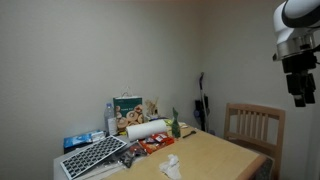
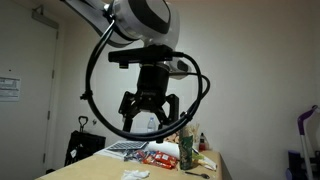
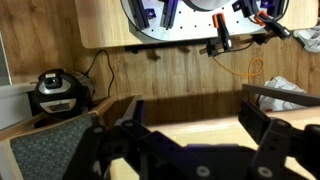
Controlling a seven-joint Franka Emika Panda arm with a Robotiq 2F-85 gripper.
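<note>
High beside the table hangs my gripper, at the right edge of exterior view 1. Its two fingers stand well apart in exterior view 2, with nothing between them. Looking down in the wrist view, the open gripper has bare wooden floor below it. On the light wooden table lies a crumpled white cloth or tissue. Toward the back are a white roll, a red packet and a green bottle.
A black-and-white grid panel lies tilted at the table's left, with a clear bottle and a printed bag behind. A wooden chair stands beyond the right edge. The table's front right is clear.
</note>
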